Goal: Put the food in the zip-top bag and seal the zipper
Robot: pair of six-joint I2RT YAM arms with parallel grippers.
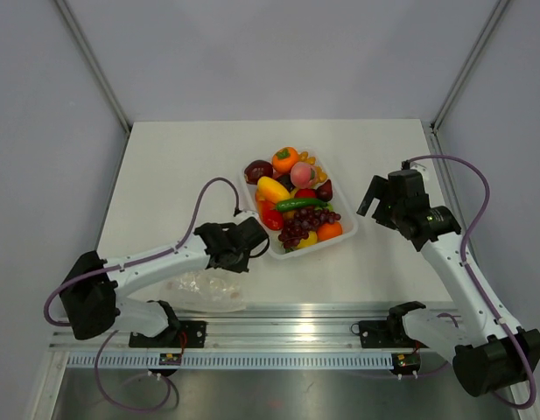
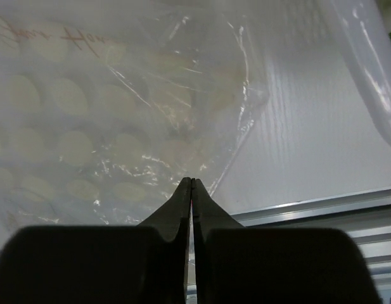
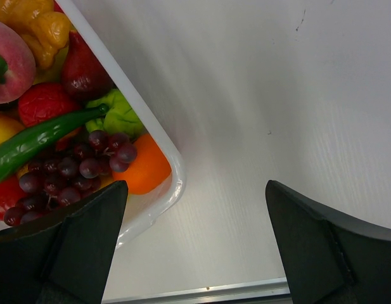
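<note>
A clear zip-top bag (image 1: pixel 204 291) with pale dots lies flat at the table's front left, partly under the left arm. In the left wrist view the bag (image 2: pixel 119 120) fills the left half, red writing across it. My left gripper is shut, its tips meeting at the bag's right edge with no film pinched between them. The food sits in a white basket (image 1: pixel 350 210): grapes (image 1: pixel 306 226), a green pepper (image 1: pixel 301 204), an orange (image 1: pixel 330 230) and several other pieces. Right of the basket, my right gripper stands open and empty.
The metal rail (image 1: pixel 287 317) runs along the table's front edge. Bare white table (image 1: pixel 379 271) lies between the basket and the right arm, and more (image 1: pixel 186 166) is free at the back left.
</note>
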